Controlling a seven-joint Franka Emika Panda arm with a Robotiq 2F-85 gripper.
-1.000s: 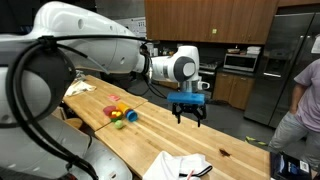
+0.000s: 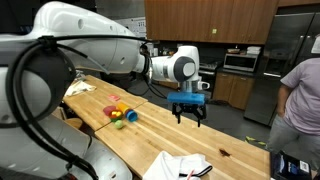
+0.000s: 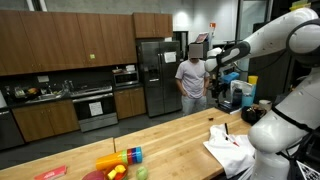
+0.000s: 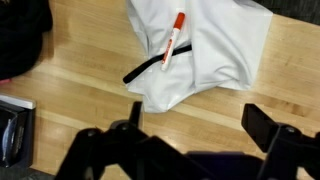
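Note:
My gripper hangs open above the wooden table, with nothing between its fingers. In the wrist view a white cloth lies spread on the table beyond the fingertips. A red-and-white marker rests on the cloth, and a thin black strip crosses the cloth's edge near it. The same cloth shows at the front of the table in exterior view 1, well below the gripper. Exterior view 2 has the cloth close to the arm's base.
Bowls, colourful toys and a blue-rimmed cylinder stand at the table's other end. A small dark item lies on bare wood right of the cloth. A black box sits at the left in the wrist view. The table's middle is clear.
The person at the right edge of exterior view 1 has shifted further into view. My arm, the gripper and the things on the table look the same.

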